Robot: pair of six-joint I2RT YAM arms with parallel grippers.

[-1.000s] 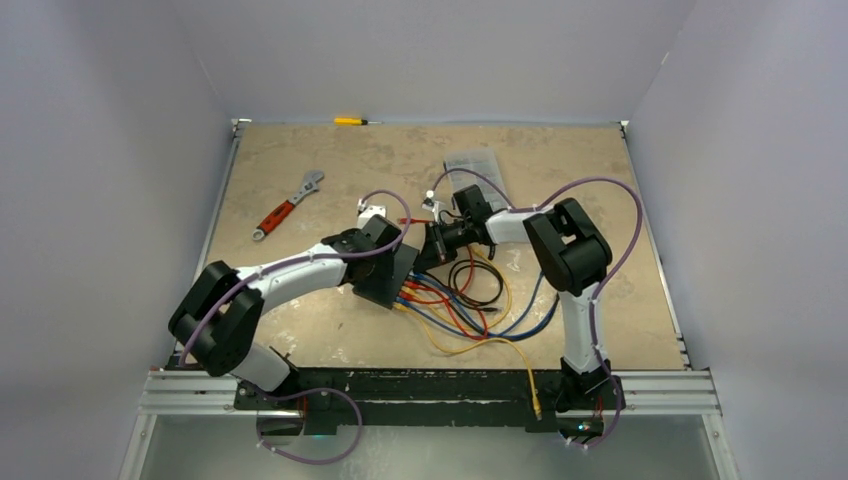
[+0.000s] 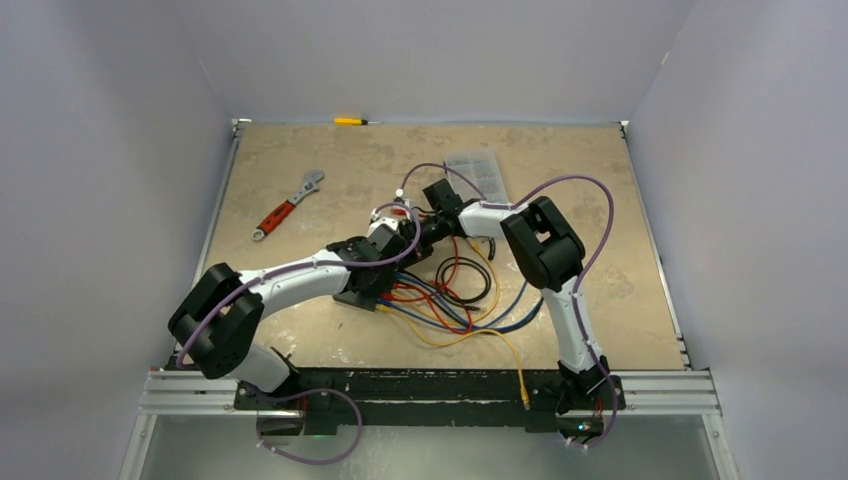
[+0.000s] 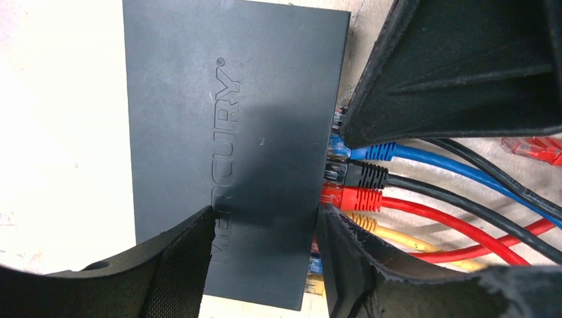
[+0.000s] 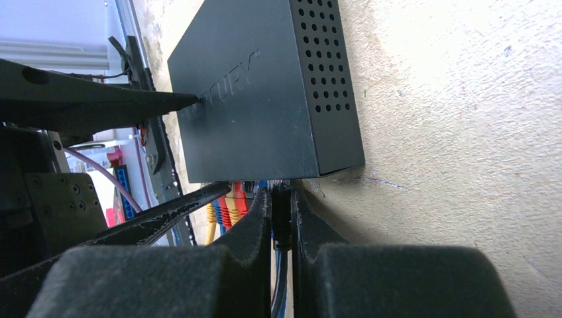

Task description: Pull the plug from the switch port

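Observation:
In the left wrist view the dark switch (image 3: 179,86), marked MERCURY, lies flat with plugs along one side, among them a blue plug (image 3: 371,152), a black plug (image 3: 364,175) and a red plug (image 3: 351,197). My left gripper is part open above it, one finger over the lid, the other by the plug side, with nothing visibly clamped between. At the end of the port row, my right gripper is shut on another black plug (image 4: 281,232). Its front reaches the switch edge (image 4: 252,177); how deep it sits I cannot tell.
Tangled cables (image 2: 460,300) spread right of the switch, and a yellow cable end (image 2: 525,400) hangs over the front edge. An adjustable wrench (image 2: 290,205), a screwdriver (image 2: 352,121) and a clear box (image 2: 478,170) lie farther back. Both grippers are close together.
The switch, cables and right arm have shifted left, the switch also a little toward the front. My left arm came rightward over the switch.

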